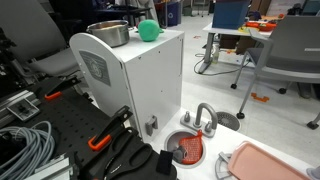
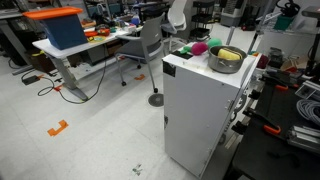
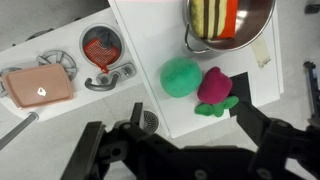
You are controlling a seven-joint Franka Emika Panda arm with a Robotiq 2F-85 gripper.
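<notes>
Seen from the wrist, my gripper stands open, its two dark fingers wide apart with nothing between them. Ahead of it, on the white cabinet top (image 3: 160, 40), lie a round green object (image 3: 180, 77) and a magenta vegetable-like toy (image 3: 213, 86) with green leaves (image 3: 217, 107). A metal pot (image 3: 258, 18) beside them holds a yellow piece (image 3: 209, 15) and an orange-red one (image 3: 229, 20). The pot (image 1: 109, 35) and green object (image 1: 149, 30) also show on the cabinet in exterior view 1. The gripper cannot be made out clearly in the exterior views.
A small sink (image 1: 184, 136) with a red utensil inside and a curved faucet (image 1: 205, 117) lies beside the cabinet. Next to it is a pink tray (image 1: 262, 165). Grey cables and black tools (image 1: 130, 150) clutter the dark surface in front. Chairs and a table stand behind.
</notes>
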